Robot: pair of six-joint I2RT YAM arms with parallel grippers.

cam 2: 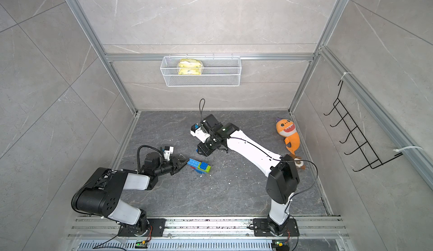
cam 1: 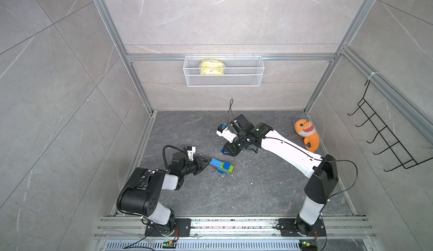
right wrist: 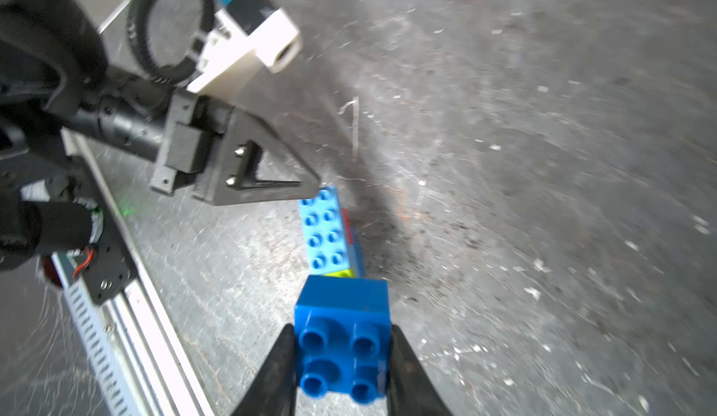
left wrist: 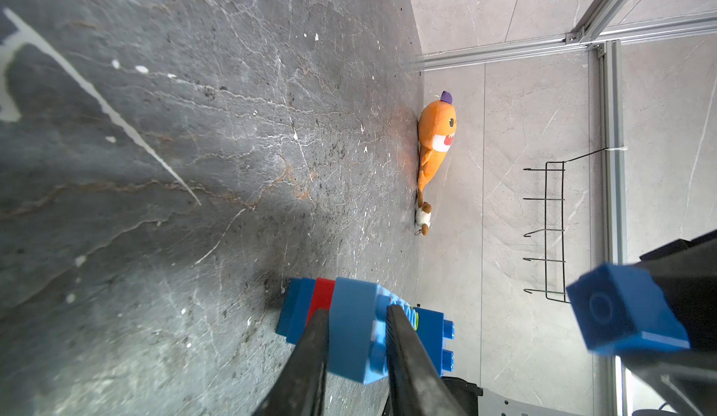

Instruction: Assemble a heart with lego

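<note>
A brick assembly (cam 1: 222,166) of light blue, red, blue and green pieces lies on the floor at centre. My left gripper is at the assembly's light blue end, a finger on either side in the left wrist view; whether it grips is unclear. Above and beyond the assembly, my right gripper is shut on a blue brick (right wrist: 341,319), whose four round openings or studs face the right wrist camera. In the top views that brick is mostly hidden by the gripper.
An orange shark toy (cam 1: 306,133) lies at the back right, with a small brown toy (cam 2: 297,163) near it. A wire basket (cam 1: 243,77) hangs on the back wall, a black hook rack (cam 1: 383,138) on the right wall. The floor behind the assembly is clear.
</note>
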